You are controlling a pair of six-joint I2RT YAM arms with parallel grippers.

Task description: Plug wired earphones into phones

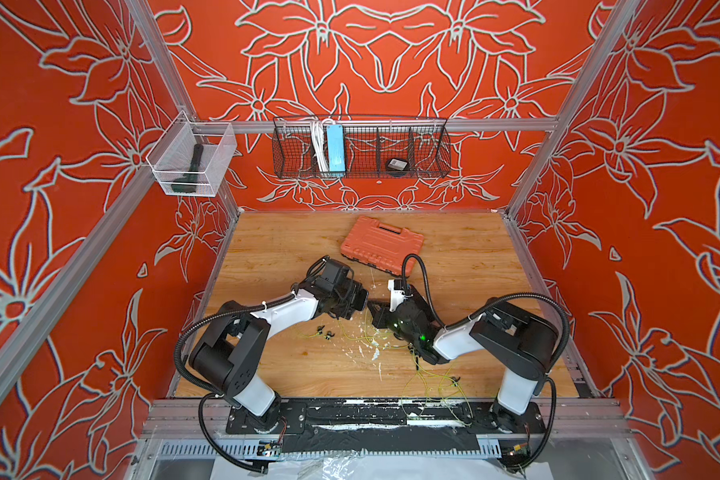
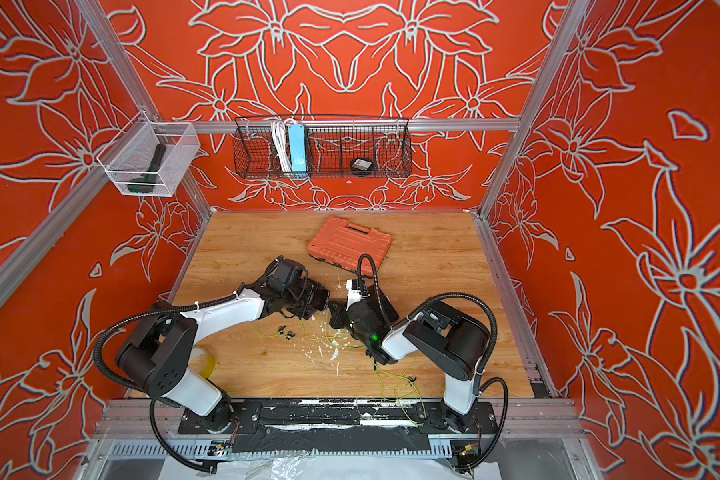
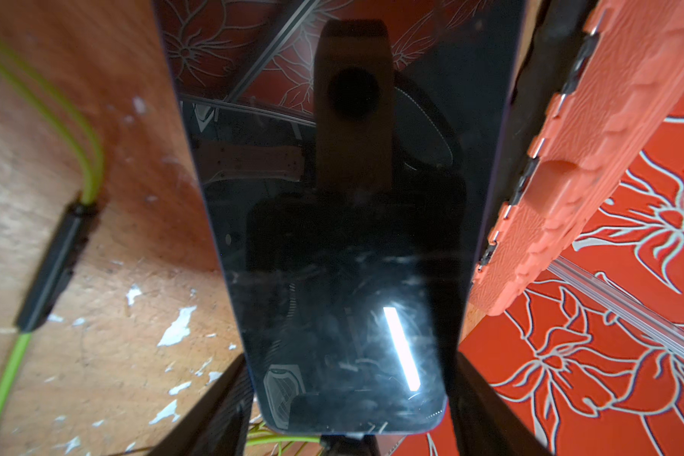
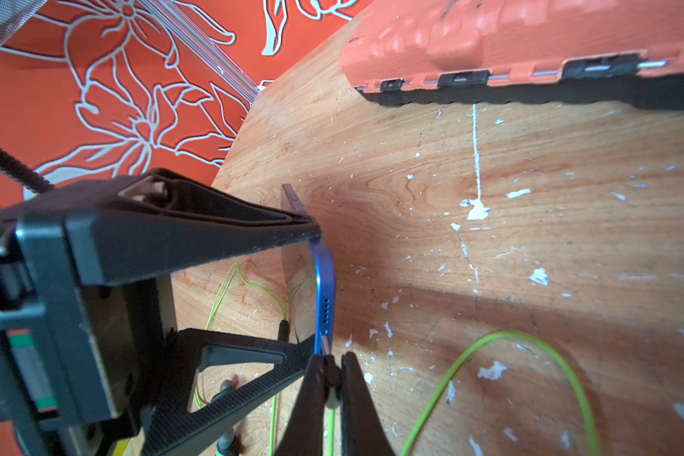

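Observation:
My left gripper is shut on a phone [image 3: 349, 250], its dark screen facing the left wrist camera. In the right wrist view the phone's blue edge [image 4: 325, 288] stands between the left gripper's fingers. My right gripper is shut on a small earphone plug [image 4: 326, 345], which meets that edge at its lower part; whether it is inserted I cannot tell. Yellow-green earphone cable [image 4: 509, 334] hangs below and lies across the wooden table, with more tangled cable [image 1: 436, 384] at the front right.
An orange case [image 1: 382, 244] lies behind the grippers. A wire basket [image 1: 360, 152] and a clear bin [image 1: 184, 176] hang on the walls. The table is clear at back left and back right.

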